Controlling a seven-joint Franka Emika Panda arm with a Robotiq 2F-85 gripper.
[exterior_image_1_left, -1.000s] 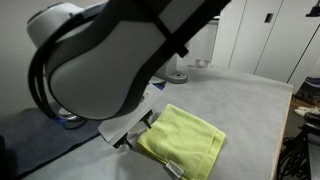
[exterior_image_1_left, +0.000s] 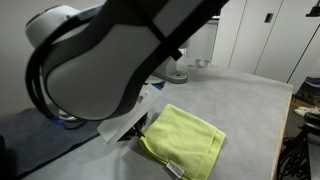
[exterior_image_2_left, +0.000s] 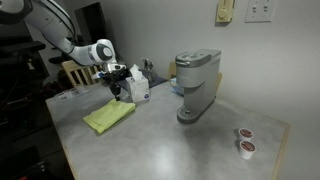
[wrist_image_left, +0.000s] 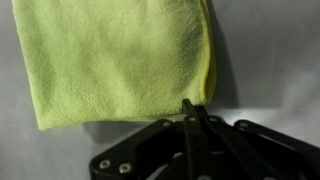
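A folded yellow-green cloth (wrist_image_left: 115, 60) lies on the grey table, with a small white tag showing on its near side in exterior view 1. At the cloth's near edge, close to a corner in the wrist view, is my gripper. Its fingers are shut, and the tips overlap the edge of the fabric. Whether a thin fold is pinched between them cannot be made out. From exterior view 2, the cloth (exterior_image_2_left: 108, 117) sits at the table's left, just in front of the white arm and gripper.
A grey coffee machine (exterior_image_2_left: 197, 85) stands at the back of the table. Two small pods or cups (exterior_image_2_left: 246, 149) are at the right. A white container (exterior_image_2_left: 138, 89) stands behind the cloth. The table's middle is bare.
My gripper's fingers, spread apart a second ago at the cloth's edge, have come together. The arm is almost still, and the cloth lies in nearly the same place.
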